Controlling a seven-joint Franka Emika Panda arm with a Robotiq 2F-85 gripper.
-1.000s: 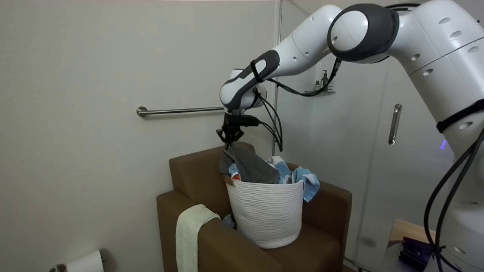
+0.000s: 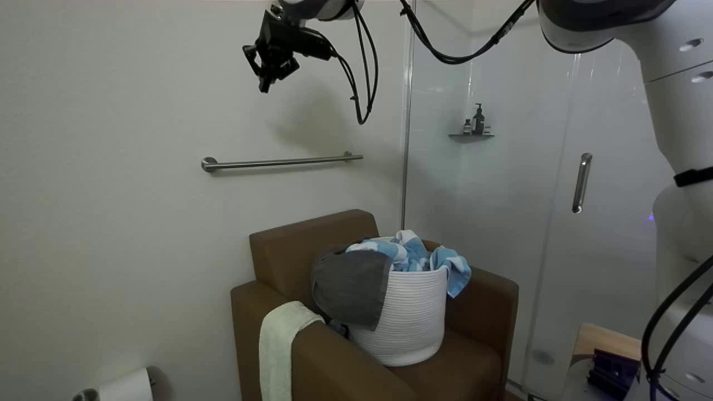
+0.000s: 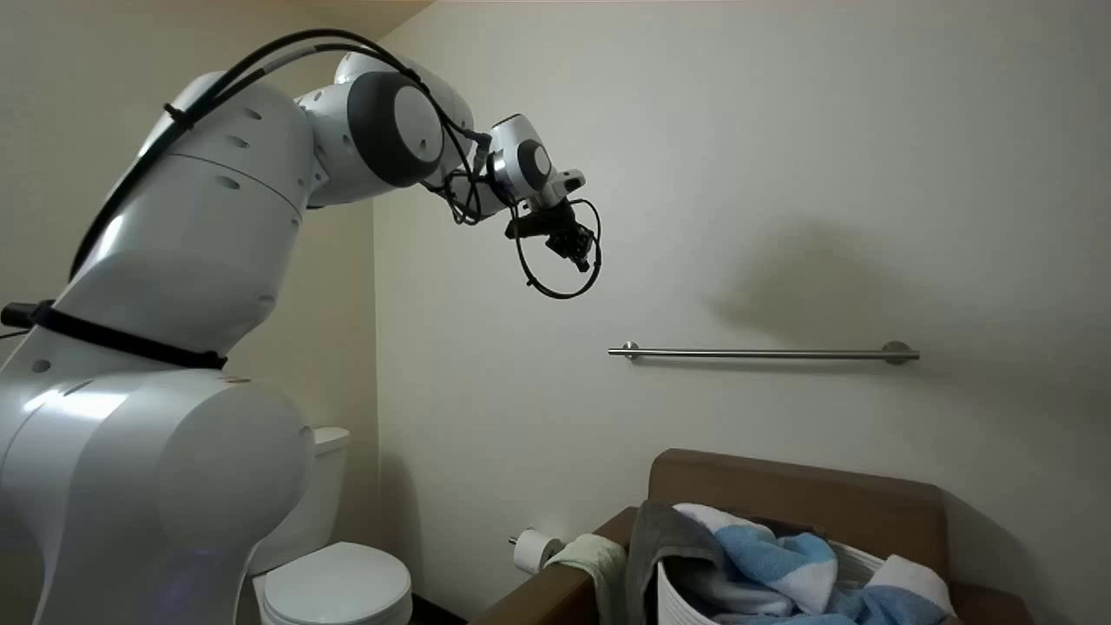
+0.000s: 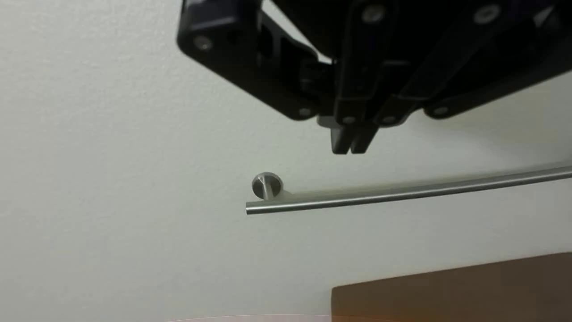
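Observation:
High against the wall, above and left of the towel bar, my gripper hangs clear of everything. In the wrist view the two fingertips of the gripper are drawn together, with no cloth showing between them; the bar runs below. A dark grey towel drapes over the left side of a white woven basket, well below the gripper. Blue-and-white towels fill the basket top, one hanging over its right rim.
The basket sits on a brown armchair; a pale towel covers its left arm. A glass shower door with a handle stands at right. In exterior view 2, a toilet is beside my arm. The wall around the bar is bare.
A second ago the gripper was down at the basket with the grey towel pulled up at its tips. Now it is far up and left, and the towel hangs over the basket's left side.

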